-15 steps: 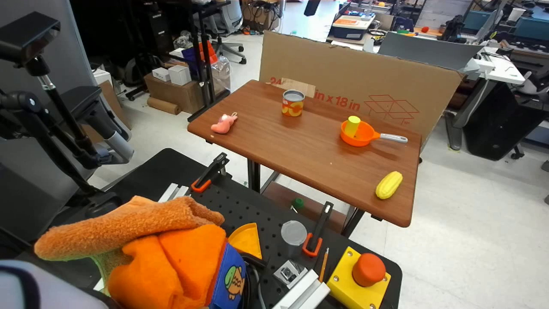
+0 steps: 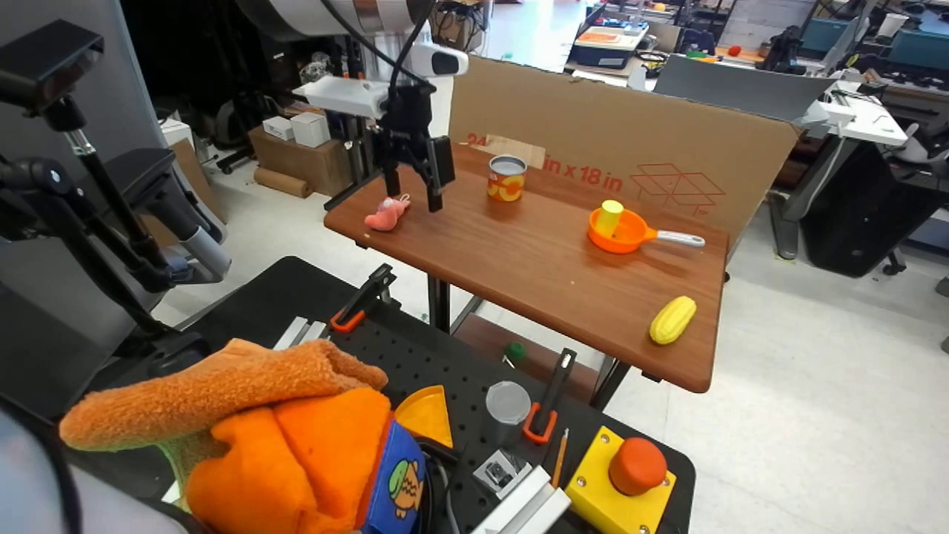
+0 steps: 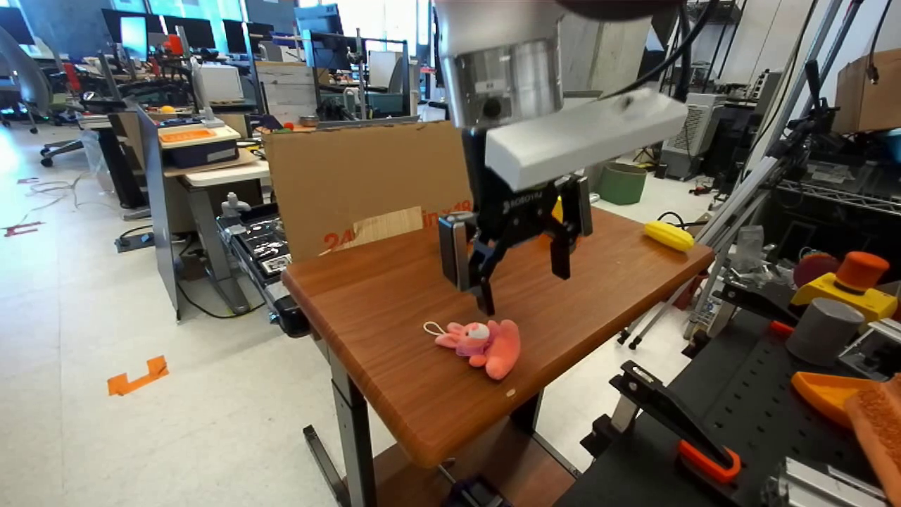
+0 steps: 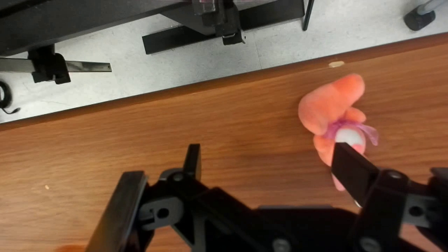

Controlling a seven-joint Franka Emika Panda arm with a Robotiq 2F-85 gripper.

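Observation:
A small pink plush toy [image 3: 502, 350] with a purple ribbon and a white loop lies on the wooden table near its corner. Just above that end of the table hangs my gripper [image 2: 414, 197], its fingers spread wide and pointing down. In the wrist view the gripper shows bare wood between its fingertips. One finger [image 4: 352, 172] partly covers the toy's head in that view, while the toy's body lies beyond it. Exterior view 2 shows a gap between the gripper [image 3: 524, 296] and the toy.
A fruit can [image 2: 506, 178] stands near the cardboard wall [image 2: 569, 124]. An orange pan [image 2: 633, 239] with a yellow cylinder [image 2: 609, 218] in it sits farther along. Yellow corn [image 2: 673, 320] lies near the far corner. The table's middle [image 2: 534, 258] is clear.
My arm and gripper have come into exterior view 1 from above and now hang over the toy's end of the table. The objects on the table have not moved.

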